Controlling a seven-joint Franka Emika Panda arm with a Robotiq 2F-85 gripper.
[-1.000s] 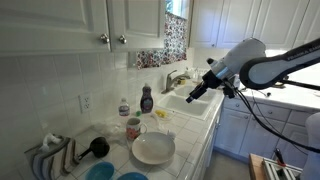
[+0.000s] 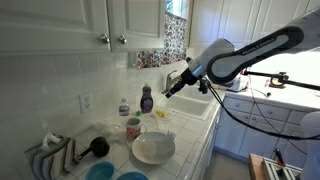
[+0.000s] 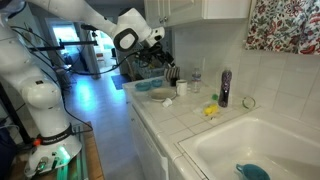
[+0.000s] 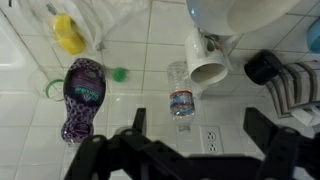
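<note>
My gripper is open above the counter, nothing between its fingers. In the wrist view a clear water bottle (image 4: pixel 181 95) lies in line with the gap between the fingers, well below them. To its left stands a dark patterned bottle (image 4: pixel 84 98), and to its right a white mug (image 4: pixel 207 62). A large white bowl (image 2: pixel 153 147) rests on the counter nearer the front. In exterior view 1 the arm reaches in from the right, with the gripper (image 2: pixel 172 93) high over the counter between bowl and sink.
A yellow item (image 4: pixel 68 34) lies beside a clear plastic bag. Blue bowls (image 2: pixel 101 171), a black cup (image 4: pixel 263 67) and a dish rack (image 2: pixel 52 158) occupy the far end. The sink (image 2: pixel 195 103) is beyond the bottles; wall cabinets (image 2: pixel 138 22) overhang the counter's back.
The arm has swung left in exterior view 1, carrying the gripper from near the sink toward the bottles and bowl. The objects on the counter have stayed in place.
</note>
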